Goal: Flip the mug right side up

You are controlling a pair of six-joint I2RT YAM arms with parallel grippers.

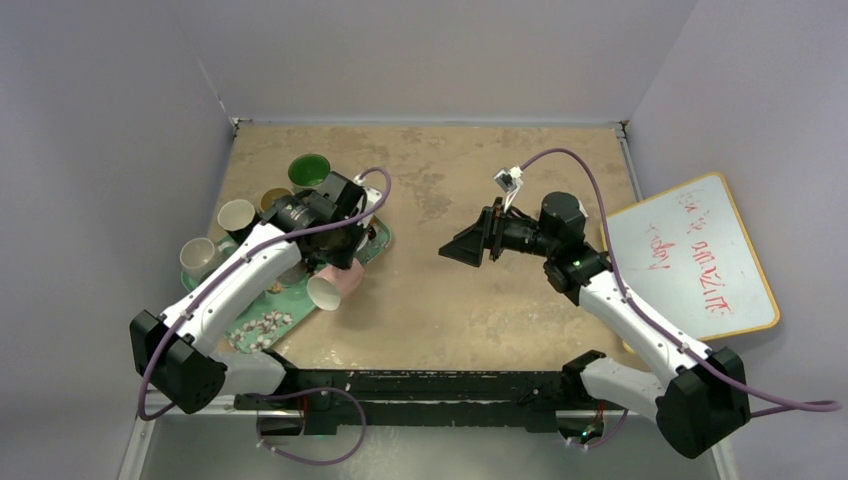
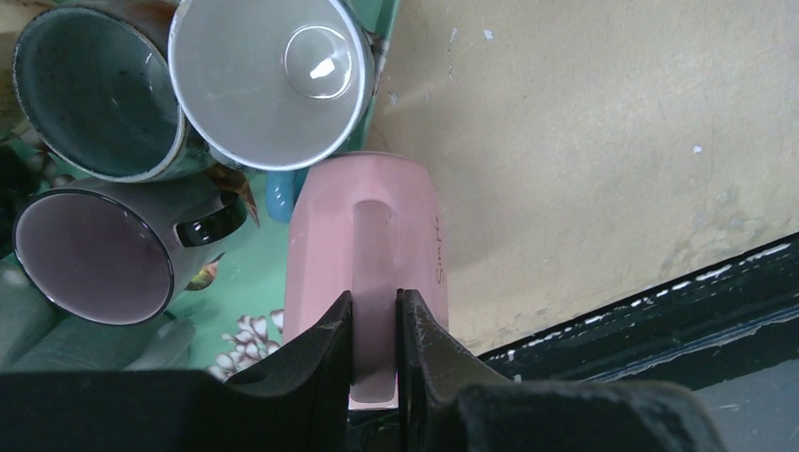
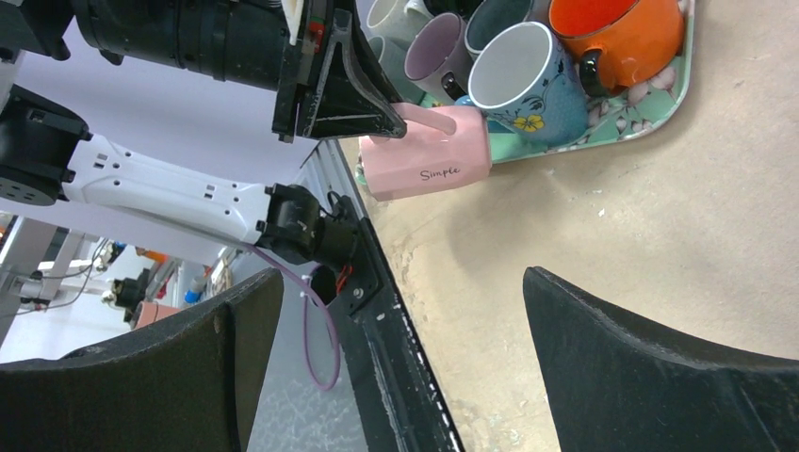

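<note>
The pink mug (image 1: 333,287) marked "Simple" lies sideways at the tray's right edge, held by its handle in my shut left gripper. In the left wrist view its handle runs between the fingers; in the right wrist view the pink mug (image 3: 424,165) is tilted on its side beside a flowered blue cup (image 3: 528,108). Whether it rests on the tray or hangs just above is unclear. My right gripper (image 1: 470,240) stands open over the bare table to the right, its fingers empty.
A green tray (image 1: 265,330) full of mugs fills the left side, with a green cup (image 1: 308,168) behind. The middle and right of the table (image 1: 450,320) are mostly clear. A whiteboard (image 1: 680,260) lies at the right.
</note>
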